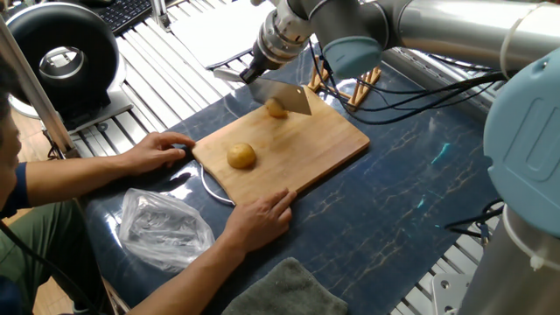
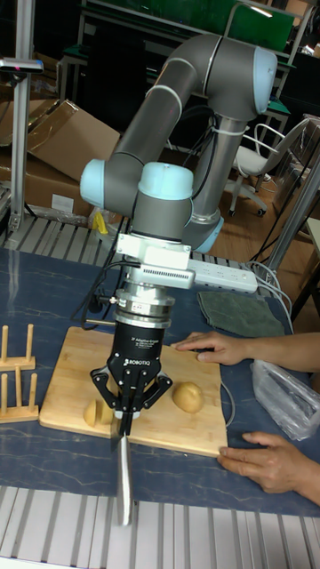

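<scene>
My gripper point(image 2: 124, 410) is shut on a kitchen knife, whose broad blade point(image 1: 285, 95) shows its flat side in exterior view 1 and looks nearly edge-on in exterior view 3. Beside the blade, partly covered by it, a potato piece point(image 1: 276, 109) rests on the wooden cutting board point(image 1: 306, 156); in exterior view 3 this piece point(image 2: 93, 412) is left of the gripper. Whether blade and piece touch is hard to tell. A rounder potato point(image 1: 241, 156) sits apart, nearer the person. The knife's handle sticks out well beyond the fingers.
A seated person's hands point(image 1: 260, 220) hold the board's edges. A clear plastic bag point(image 1: 164, 229) and a grey cloth point(image 1: 287, 290) lie on the dark table. A wooden peg rack point(image 2: 19, 384) stands close to the board. Bare table lies right of the board in exterior view 1.
</scene>
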